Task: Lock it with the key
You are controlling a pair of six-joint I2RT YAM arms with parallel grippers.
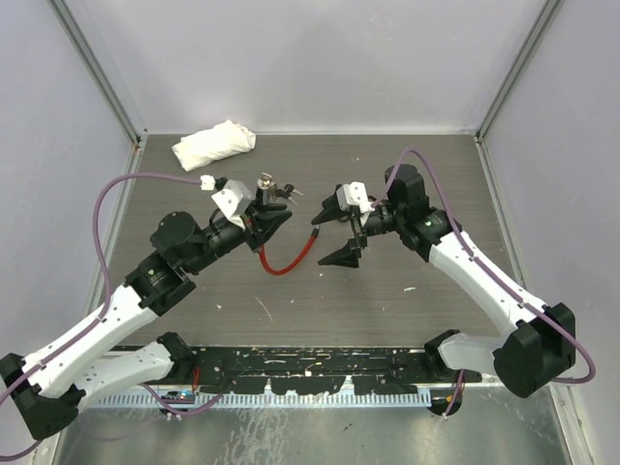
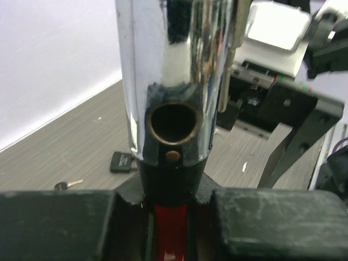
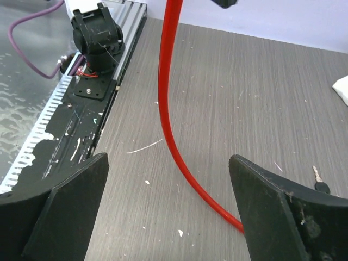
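My left gripper (image 1: pixel 268 215) is shut on a red cable lock, just below its chrome lock body. A round hole shows in the chrome, facing the left wrist view. The red cable (image 1: pixel 291 263) hangs from that gripper in a curve, and its dark free tip (image 1: pixel 316 231) is up beside my right gripper (image 1: pixel 337 234). That gripper stands open; its view shows the cable (image 3: pixel 171 138) crossing the gap and passing out of sight behind one of the fingers (image 3: pixel 277 209). A key (image 2: pixel 66 185) lies on the table, partly covered by the left gripper in the top view.
A black padlock (image 2: pixel 120 162) rests on the table, largely covered by the right gripper in the top view. A folded white cloth (image 1: pixel 215 145) occupies the back left. The front middle of the table is clear.
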